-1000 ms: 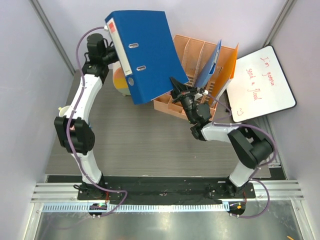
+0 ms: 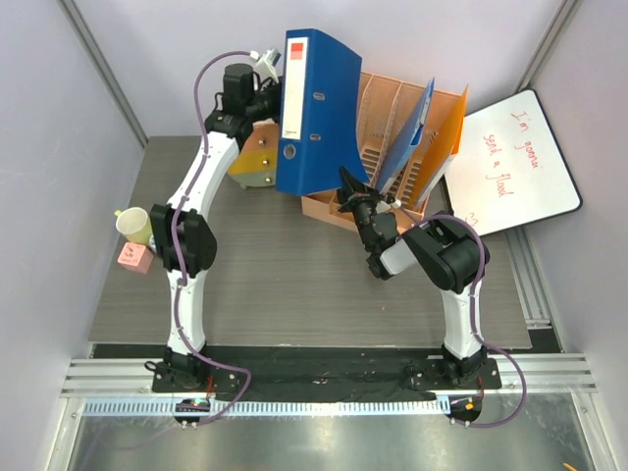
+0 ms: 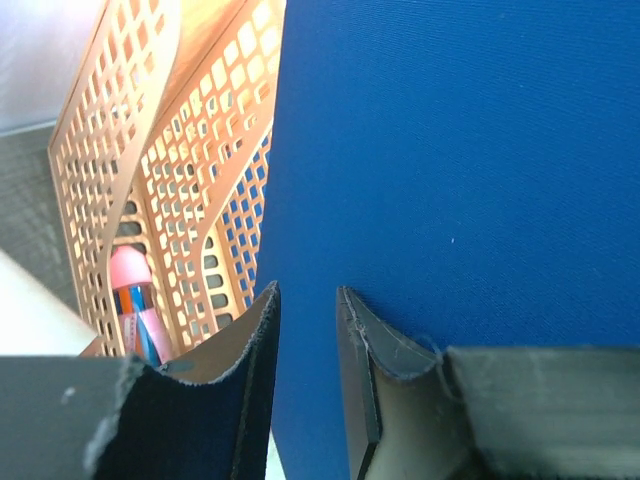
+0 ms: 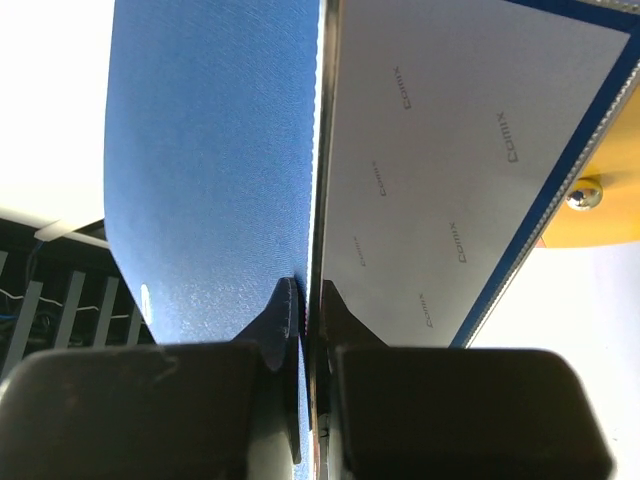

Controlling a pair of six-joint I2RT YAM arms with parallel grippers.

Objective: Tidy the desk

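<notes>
A big blue binder [image 2: 319, 118] stands upright over the left part of the orange file rack [image 2: 339, 213], its white spine facing left. At the binder's lower right edge, my right gripper [image 2: 345, 186] is shut on its cover; in the right wrist view the cover edge [image 4: 318, 200] runs between the fingers. Behind the spine is my left gripper [image 2: 270, 86], mostly hidden from above. The left wrist view shows that gripper open, its fingertips apart in front of the blue cover [image 3: 430, 170]. Whether the binder touches the rack floor is hidden.
A blue folder [image 2: 404, 142] and an orange folder [image 2: 442, 147] lean in the rack's right slots. Beyond them a whiteboard [image 2: 515, 162] rests against the wall. Left are a yellow cup [image 2: 134, 226], a pink block [image 2: 135, 257] and a small drawer box [image 2: 257, 157]. The front desk [image 2: 285, 285] is clear.
The binder has swung rightward and turned more upright over the rack. My left arm has moved right with it, while the right arm's elbow has drawn inward.
</notes>
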